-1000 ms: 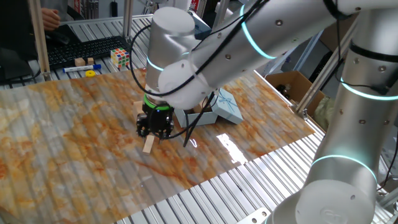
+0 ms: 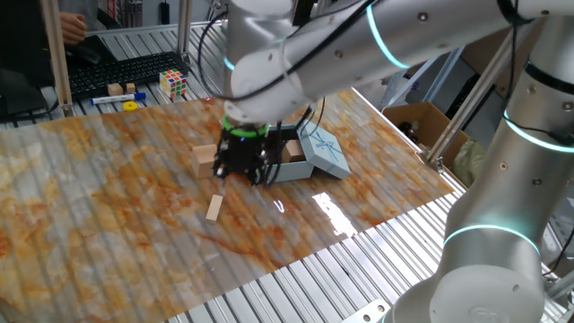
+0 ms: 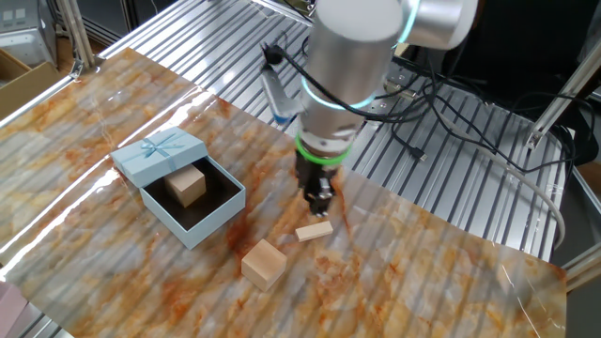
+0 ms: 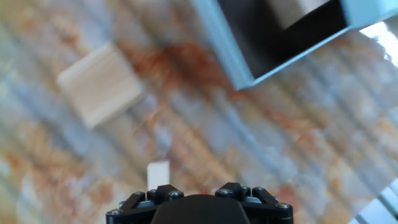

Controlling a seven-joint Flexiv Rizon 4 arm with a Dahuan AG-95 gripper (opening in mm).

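Observation:
My gripper (image 2: pixel 241 177) hangs above the marbled sheet, its fingers spread apart and nothing seen between them. In the wrist view the gripper shows only at the bottom edge. A thin wooden strip (image 3: pixel 314 231) lies flat on the sheet, just below and in front of the fingertips in exterior view 2. Beside it rests a larger wooden block (image 3: pixel 264 266), partly hidden behind the gripper in exterior view 1. The light blue box (image 3: pixel 193 232) is open and holds another wooden block (image 3: pixel 186 186). Its bow-tied lid (image 3: pixel 161 156) leans across one end.
A Rubik's cube (image 2: pixel 173 83), a marker (image 2: pixel 118 99), a yellow ring (image 2: pixel 130 106) and a keyboard (image 2: pixel 126 78) lie beyond the sheet. Loose cables (image 3: pixel 470 141) run over the slatted table. Much of the marbled sheet (image 2: pixel 99 215) is bare.
The gripper has moved from over the wooden strip toward the blue box, rightward in exterior view 1. The strip, box and lid have stayed where they were.

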